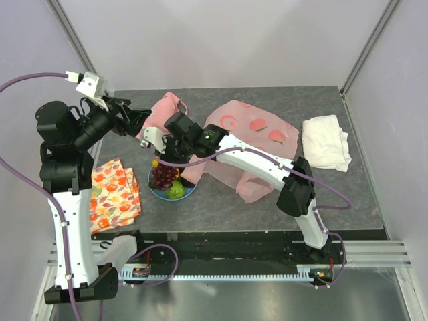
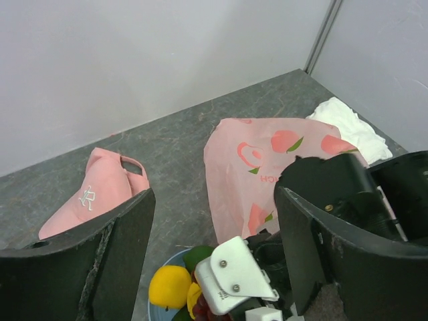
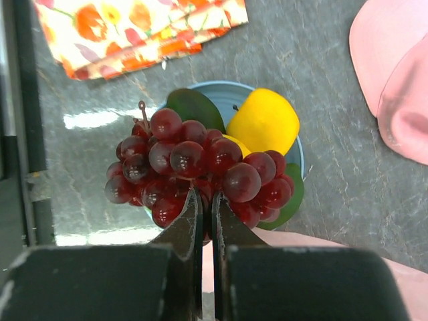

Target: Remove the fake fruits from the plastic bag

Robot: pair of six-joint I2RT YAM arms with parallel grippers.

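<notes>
In the right wrist view my right gripper is shut on a bunch of red grapes (image 3: 165,160), over a blue bowl (image 3: 219,89) holding a yellow fruit (image 3: 262,119) and green pieces. From above, a green fruit (image 1: 174,191) also shows in the bowl. A pink translucent bag (image 1: 273,135) with fruit prints lies right of the bowl. My left gripper (image 1: 139,119) is raised above the left rear, part open, with nothing seen between its fingers.
A floral cloth (image 1: 113,197) lies front left, a pink cap (image 2: 100,188) at the back and a white cloth (image 1: 324,142) on the right. The counter (image 1: 234,221) is bare at the front centre.
</notes>
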